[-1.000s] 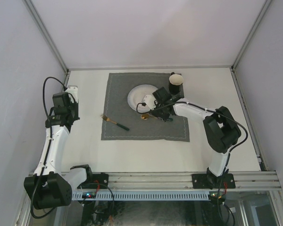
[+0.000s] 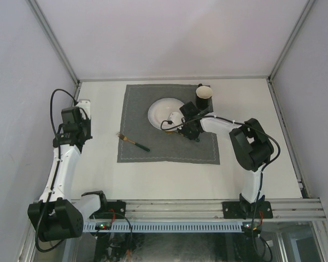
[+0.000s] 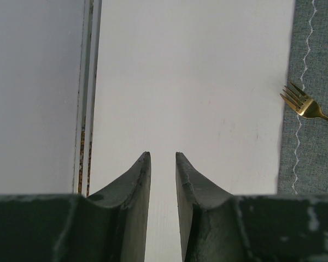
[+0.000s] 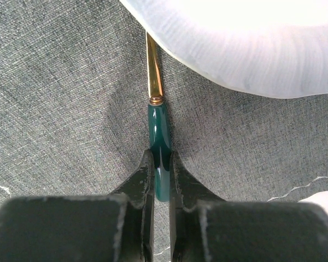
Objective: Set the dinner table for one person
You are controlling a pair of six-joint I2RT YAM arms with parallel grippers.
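A white plate (image 2: pixel 159 109) lies on the grey placemat (image 2: pixel 142 95), a dark mug (image 2: pixel 203 99) at its upper right. A fork (image 2: pixel 134 143) with gold tines and green handle lies left of the plate, also in the left wrist view (image 3: pixel 309 108). My right gripper is shut on the green handle of a second utensil, whose gold neck runs under or beside the plate's rim (image 4: pixel 235 71); in the top view the arm largely hides it. My left gripper hangs part open over bare table left of the placemat, nothing between its fingers.
Bare white table (image 2: pixel 104 169) surrounds the placemat. Walls and metal rails (image 3: pixel 88 82) border the table on the left, right and back.
My right arm has shifted slightly down and right over the utensil by the plate, covering more of it. The left arm looks unmoved.
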